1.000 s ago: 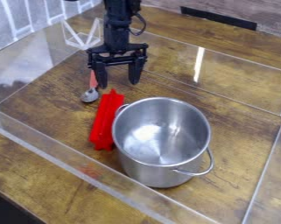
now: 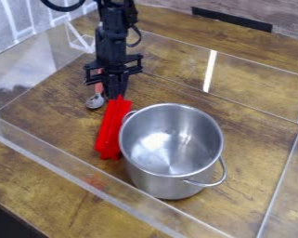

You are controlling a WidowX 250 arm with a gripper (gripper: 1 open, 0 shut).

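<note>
The black gripper (image 2: 115,92) reaches down just above the top end of a long red object (image 2: 111,132), with its tips close together; whether they touch it is unclear. A large steel pot (image 2: 171,149) stands to the right of the red object, close against it. A small metal utensil (image 2: 96,100) with a reddish handle lies just left of the gripper.
The wooden table (image 2: 244,102) is clear to the right and at the front left. Clear panels or edges border the work area at left, front and right. A white strip (image 2: 210,71) is at the back right.
The gripper has moved down toward the red object's top end, and its fingers have come together from a wider spread. The pot and red object look unmoved.
</note>
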